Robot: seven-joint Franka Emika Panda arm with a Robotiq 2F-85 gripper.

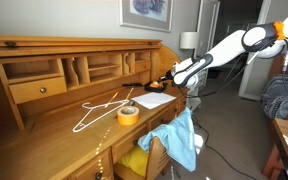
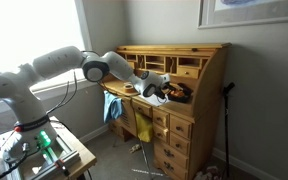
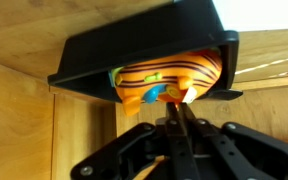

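An orange striped soft toy with white and blue patches lies in a black tray in the wrist view. My gripper reaches to the toy's near edge, its dark fingertips close together. Whether any part of the toy sits between them is hard to make out. In exterior view 1 the tray rests at the far end of the wooden desk, with my gripper beside it. The second exterior view has the gripper at the tray.
On the desktop lie a white hanger, an orange tape roll and white paper. A light blue cloth hangs over the back of a chair in front of the desk. Cubbyholes line the desk's back, behind the tray.
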